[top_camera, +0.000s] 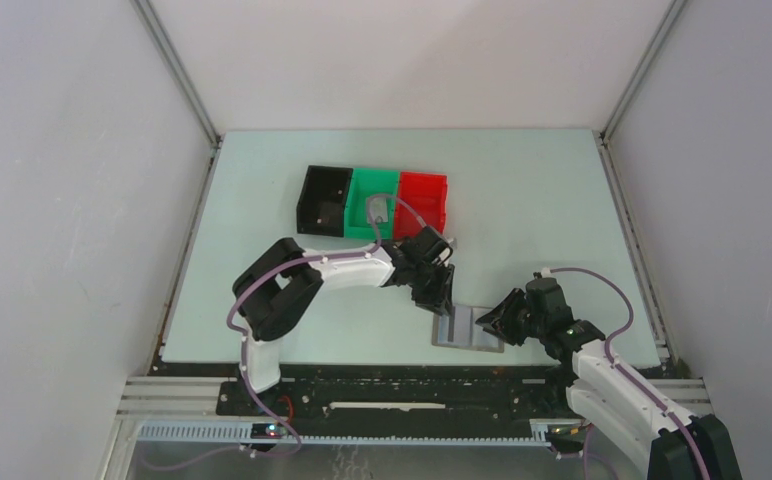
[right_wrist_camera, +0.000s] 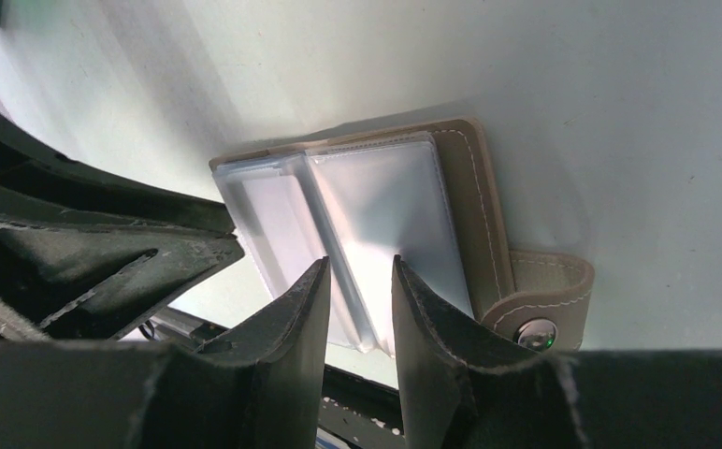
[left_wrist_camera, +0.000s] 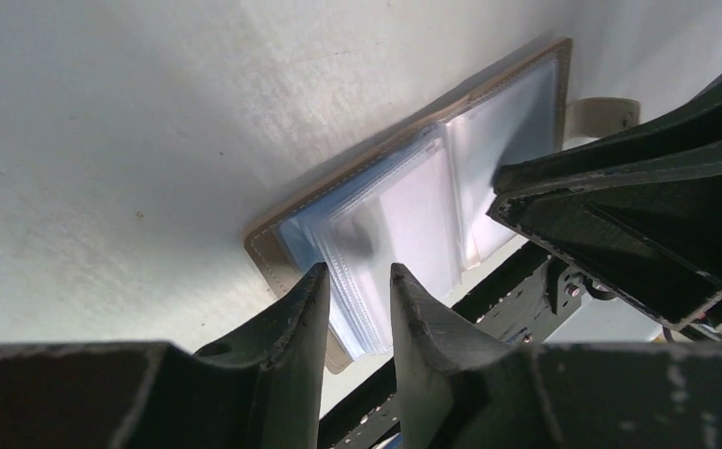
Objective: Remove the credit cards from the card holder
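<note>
The card holder [top_camera: 468, 341] lies spread flat near the table's front edge, with a brown border and clear plastic sleeves [left_wrist_camera: 404, 220]. A whitish panel shows under the plastic; whether it is a card I cannot tell. Over the holder's left end, my left gripper is open, its fingers narrowly apart and nothing held. At the right end, above the wide clear sleeve [right_wrist_camera: 385, 206], hangs my right gripper, also open and empty. The right wrist view shows a strap with a metal snap [right_wrist_camera: 537, 334] at the holder's edge.
Behind the left arm stand three joined bins: black [top_camera: 323, 201], green [top_camera: 359, 185] and red [top_camera: 423, 190]. A pale grey item [top_camera: 378, 210] lies in the green one. Both grippers are close together over the holder. Table at the back right is clear.
</note>
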